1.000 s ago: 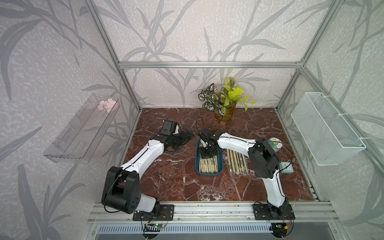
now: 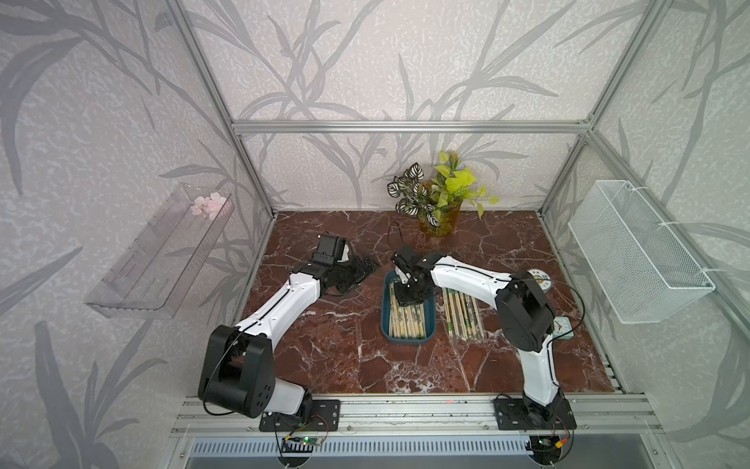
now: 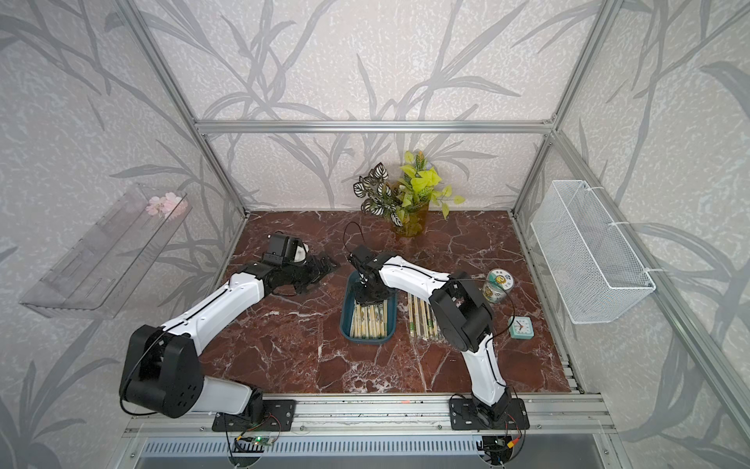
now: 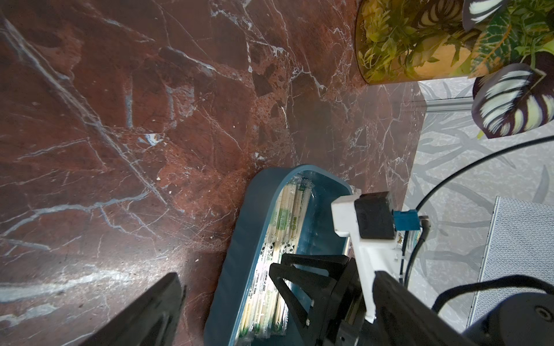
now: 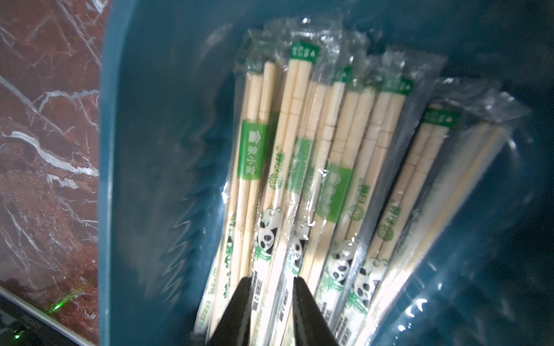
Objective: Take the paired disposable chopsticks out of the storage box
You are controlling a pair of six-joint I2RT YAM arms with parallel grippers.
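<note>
The blue storage box (image 2: 408,332) holds several wrapped chopstick pairs (image 5: 300,173), lying lengthwise. My right gripper is over the box, its two narrow fingertips low in the right wrist view among the packets, close together; whether anything is between them is unclear. More packets (image 2: 461,316) lie on the marble table right of the box. My left gripper (image 2: 365,265) hangs left of the box, its fingers apart at the lower edge of the left wrist view, nothing between them.
A potted plant (image 2: 441,219) stands at the back. A round tin (image 3: 497,285) and small clock (image 3: 521,327) sit at the right. A clear tray (image 2: 160,258) and white mesh basket (image 2: 640,258) hang on the side walls. The table's left part is clear.
The right arm has shifted slightly, its elbow a little to the right, the gripper still over the box. The left arm is unmoved.
</note>
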